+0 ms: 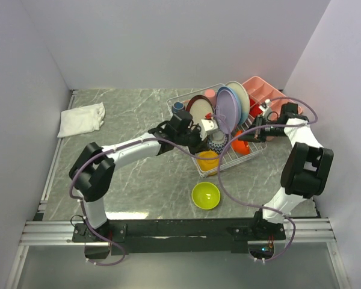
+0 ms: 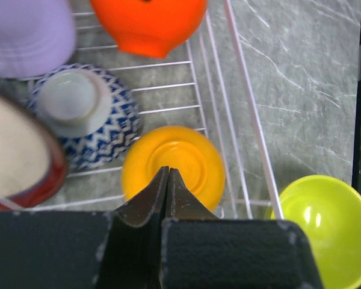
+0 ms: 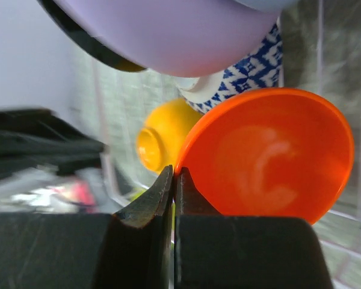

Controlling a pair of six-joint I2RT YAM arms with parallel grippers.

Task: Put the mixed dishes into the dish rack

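The wire dish rack (image 1: 230,161) holds upright plates, a purple plate (image 1: 227,109), a blue-patterned bowl (image 2: 114,114), a yellow bowl (image 2: 192,174) and an orange bowl (image 3: 271,156). A green bowl (image 1: 206,195) sits on the counter outside the rack's front. My left gripper is shut and empty, hanging over the rack above the yellow and patterned bowls. My right gripper is shut on the orange bowl's rim, with the rim held between its fingers.
A pink bin (image 1: 262,85) stands behind the rack at the back right. A white folded cloth (image 1: 81,120) lies at the left. The left counter is otherwise clear; walls close in on both sides.
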